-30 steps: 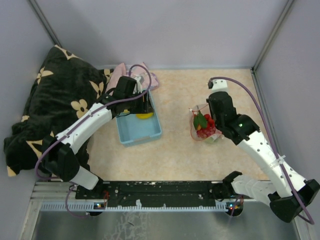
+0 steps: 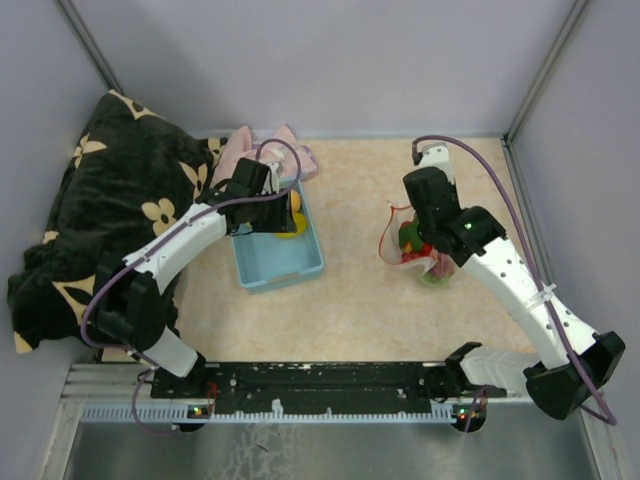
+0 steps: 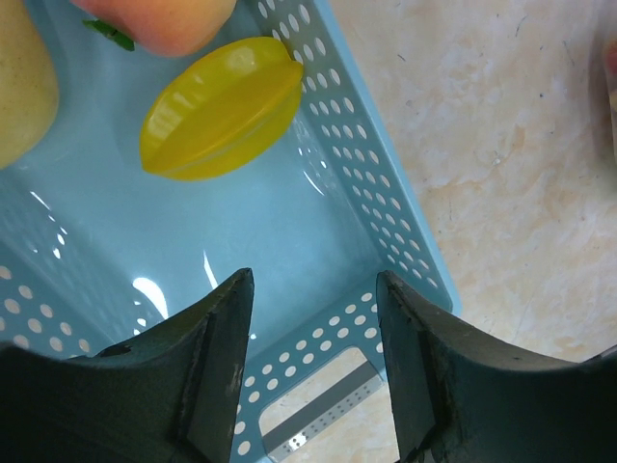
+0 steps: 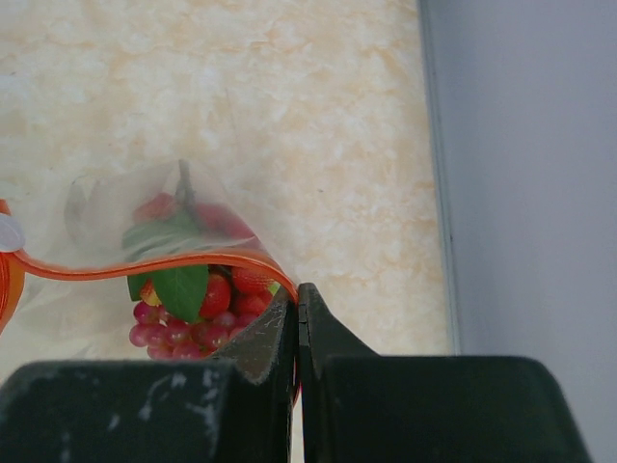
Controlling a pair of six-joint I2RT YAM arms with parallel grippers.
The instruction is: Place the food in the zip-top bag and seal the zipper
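The blue basket (image 2: 278,275) holds a yellow starfruit (image 3: 217,111), a peach (image 3: 164,19) and a yellow fruit (image 3: 19,87). My left gripper is over the basket, part open with nothing between its fingers. The zip bag (image 4: 106,231), with red-orange rim, contains grapes (image 4: 178,338), red fruits and green leaves (image 4: 178,289). My right gripper is shut on the bag's rim at its right side; in the top view the arm partly hides the bag.
A dark flowered cushion (image 2: 90,200) fills the left side, and a pink cloth (image 2: 240,150) lies behind the basket. The table (image 2: 350,310) is clear between basket and bag. A wall stands close at right.
My right gripper has moved toward the back and slightly left at the bag, whose opening is now more covered from above. The left arm has shifted slightly.
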